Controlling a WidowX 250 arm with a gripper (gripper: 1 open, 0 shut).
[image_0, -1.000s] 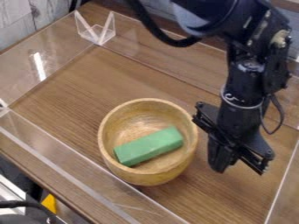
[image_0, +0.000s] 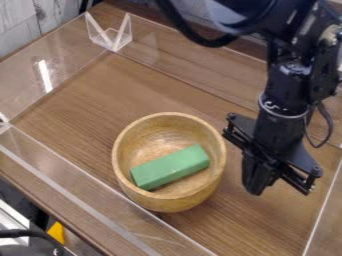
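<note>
A round wooden bowl (image_0: 144, 141) sits on the wooden table, holding a green rectangular block (image_0: 170, 166) lying at an angle. Just right of the bowl, my black gripper (image_0: 255, 178) points down over the bare table, shut, with nothing visible between its fingers.
A clear plastic V-shaped piece (image_0: 110, 30) stands at the far upper left. The table (image_0: 94, 95) is mostly bare behind and left of the bowl. Clear edge walls run along the left, with a small yellow item beyond the lower-left edge.
My gripper has shifted very slightly to the right and up. The bowl and green block have stayed where they were.
</note>
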